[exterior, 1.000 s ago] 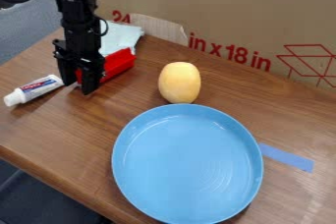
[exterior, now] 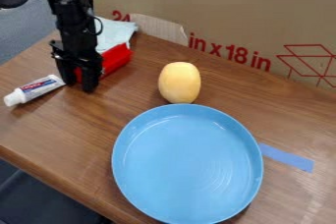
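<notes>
My black gripper (exterior: 79,71) is at the upper left of the table, lowered over a red object (exterior: 113,59) and shut on it; the fingers largely hide where they meet it. A white toothpaste tube (exterior: 33,90) lies just left of the gripper. A white cloth-like item (exterior: 114,33) lies behind the red object.
A yellow potato-like object (exterior: 179,82) rests right of the gripper. A large blue plate (exterior: 187,164) fills the lower middle, with a blue tape strip (exterior: 289,158) to its right. A cardboard wall (exterior: 230,12) borders the back; the table's left edge is nearby.
The gripper has shifted very slightly left and down over the last second. The other objects look unmoved.
</notes>
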